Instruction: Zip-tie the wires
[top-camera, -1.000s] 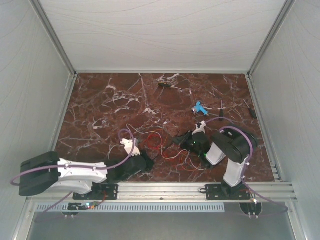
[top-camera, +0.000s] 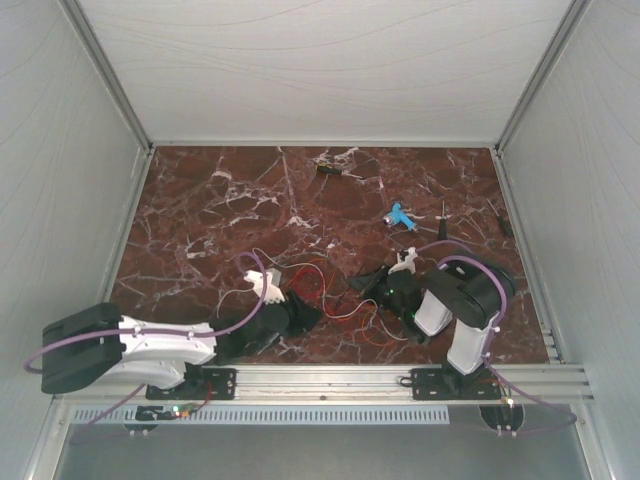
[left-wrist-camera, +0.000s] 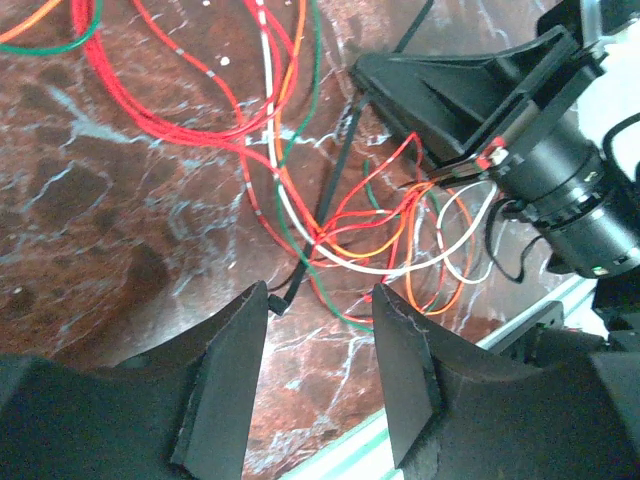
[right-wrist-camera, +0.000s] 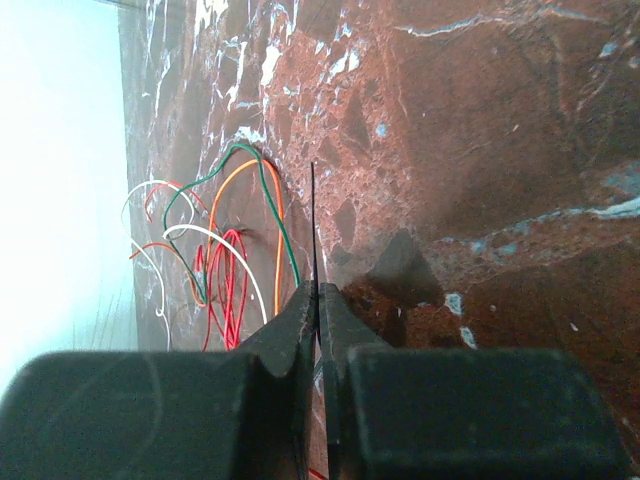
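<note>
A black zip tie (left-wrist-camera: 335, 170) runs diagonally under red, white, orange and green wires (left-wrist-camera: 160, 125) on the marble tabletop. Its far part is in my right gripper (top-camera: 363, 277), whose fingers are shut on the thin tie; in the right wrist view the tie stands up between them (right-wrist-camera: 313, 230). My left gripper is part open, its fingertips either side of the tie's head (left-wrist-camera: 280, 302), at the near end beside the wires. Whether they touch it I cannot tell.
A blue tool (top-camera: 399, 216), a dark-handled screwdriver (top-camera: 330, 169) and more thin tools (top-camera: 443, 225) lie toward the back and right. The back left of the table is clear. Side walls and a front rail bound the space.
My left gripper has shifted slightly to the right, toward the near end of the zip tie. The right arm looks nearly unchanged.
</note>
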